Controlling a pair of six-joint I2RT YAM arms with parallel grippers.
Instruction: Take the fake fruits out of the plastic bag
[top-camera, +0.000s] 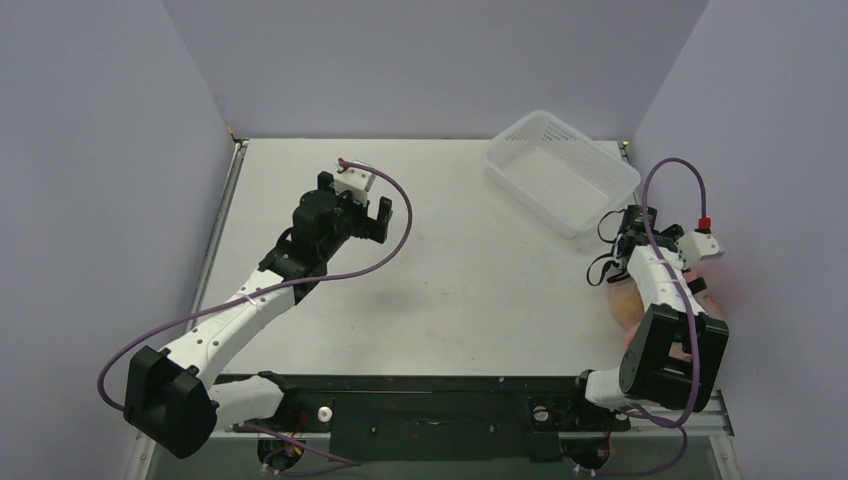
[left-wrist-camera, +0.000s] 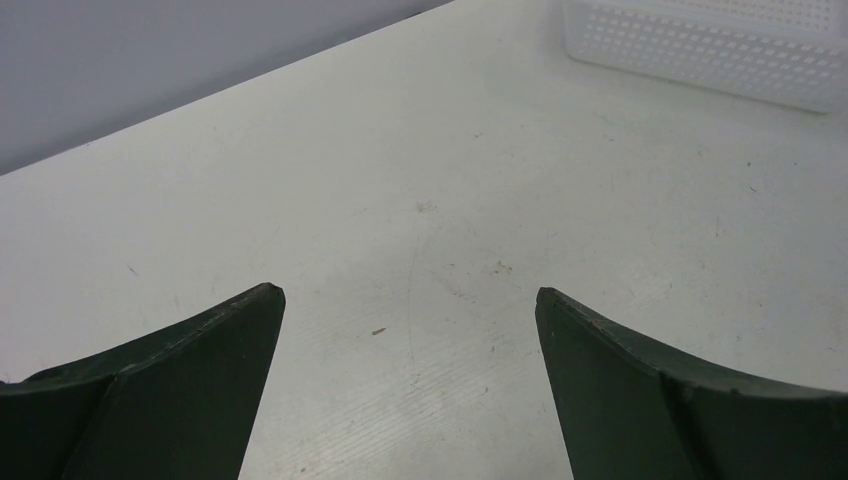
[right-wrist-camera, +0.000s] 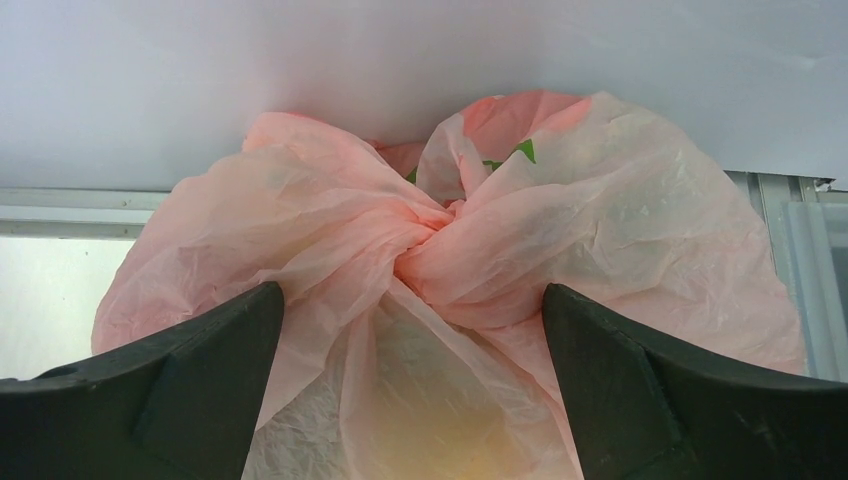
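A thin pink plastic bag (right-wrist-camera: 430, 370), gathered in a twist at its middle, lies at the table's right edge against the wall. Yellowish and green shapes show faintly through it; I cannot tell which fruits they are. In the right wrist view my right gripper is open, its fingers on either side of the bag's twisted part. From the top, the right arm covers most of the bag. My left gripper stands open over bare table at the left, nothing between its fingers.
An empty white perforated basket (top-camera: 560, 170) stands at the back right, close behind the right arm. The grey side wall (top-camera: 770, 220) rises right beside the bag. The white table (top-camera: 460, 290) is clear in the middle.
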